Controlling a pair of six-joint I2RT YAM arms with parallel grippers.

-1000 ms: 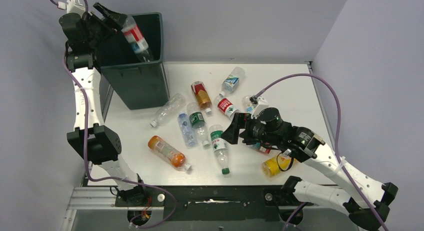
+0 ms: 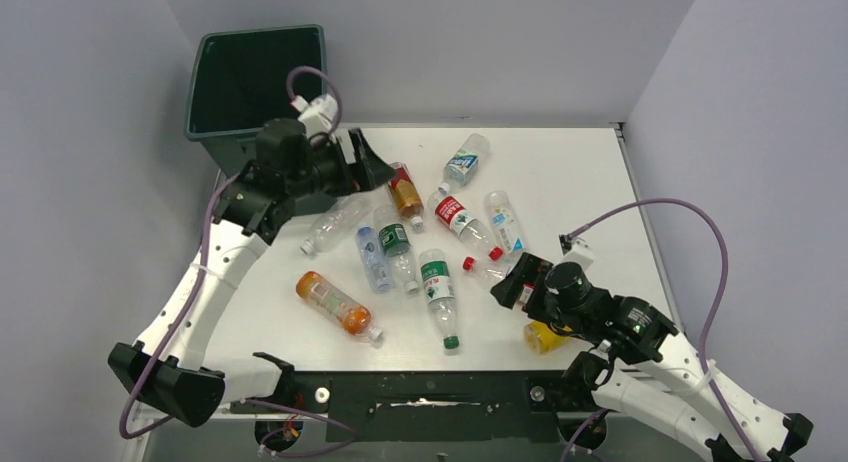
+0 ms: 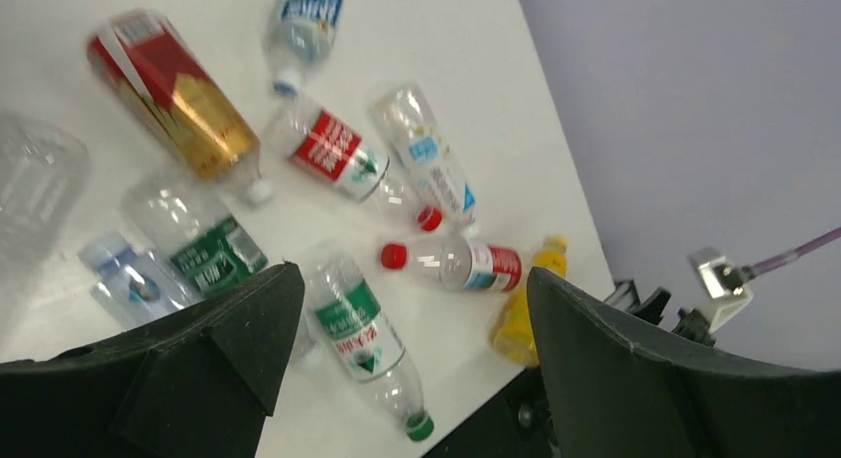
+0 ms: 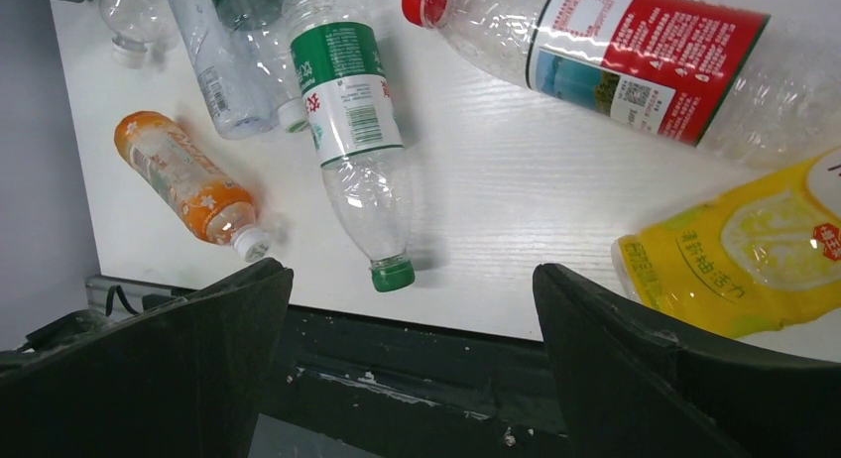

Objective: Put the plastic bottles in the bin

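Observation:
Plastic bottles lie on the white table: an amber red-labelled one (image 2: 405,192), clear ones with red (image 2: 455,217) and green labels (image 2: 437,282), an orange one (image 2: 330,302), a yellow one (image 2: 545,336), and several others. The dark green bin (image 2: 240,72) stands at the back left. My left gripper (image 2: 365,157) hangs over the back-middle bottles, parted, empty between its fingers. My right gripper (image 2: 515,287) is low at the front right, open; in its wrist view a red-labelled bottle (image 4: 645,61) and the yellow bottle lie beyond its fingers.
Grey walls enclose the table (image 2: 530,162) at back and sides. A black rail (image 2: 430,422) runs along the front edge. Bare table lies at the back right and front left.
My left arm has swung from over the bin to above the bottles; the bottle it had over the bin is out of sight. My right gripper has moved right and slightly down.

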